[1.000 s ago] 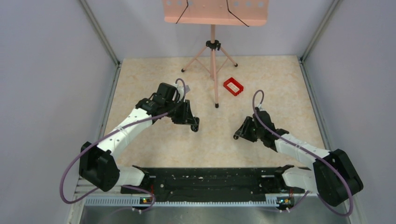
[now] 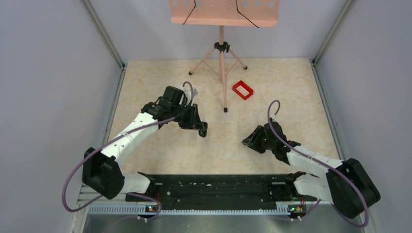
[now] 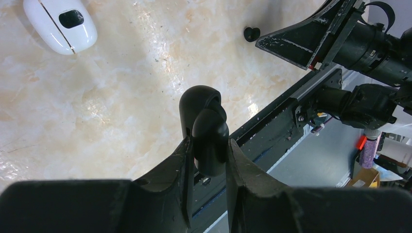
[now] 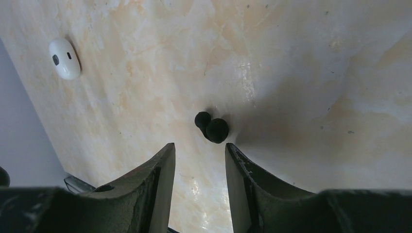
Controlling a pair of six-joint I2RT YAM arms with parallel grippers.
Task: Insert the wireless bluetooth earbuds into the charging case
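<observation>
A black charging case (image 3: 210, 131), apparently with its lid raised, is pinched in my left gripper, shut on it above the table. In the top view the case (image 2: 203, 129) stands at the left arm's tip. A small black earbud (image 4: 216, 131) lies on the table, just ahead of my right gripper, which is open with its fingertips apart and nothing between them. From the left wrist view the earbud (image 3: 251, 34) sits beside the right gripper's tip. In the top view the right gripper (image 2: 247, 142) covers it. A second earbud cannot be made out.
A white mouse-like object (image 3: 60, 23) lies on the table away from both grippers. A red tray (image 2: 242, 90) stands farther back, near the legs of a pink stand (image 2: 223, 73). Bare tabletop (image 2: 222, 145) separates the two arms.
The right arm has shifted, and its gripper's tip now covers the spot where the earbud showed before. The left arm and the case have stayed still.
</observation>
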